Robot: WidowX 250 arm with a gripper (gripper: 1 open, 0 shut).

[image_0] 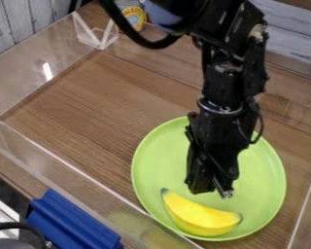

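A yellow banana (197, 216) lies on the near part of a green plate (158, 165). My black gripper (204, 180) hangs over the middle of the plate, just behind and above the banana. It looks shut, with nothing visible between its fingers, though the dark fingertips are hard to make out.
A wooden surface (81, 122) with clear low walls has free room left of the plate. A blue object (78, 226) lies at the lower left, outside the wall. A small yellow-labelled item (129, 17) stands at the back.
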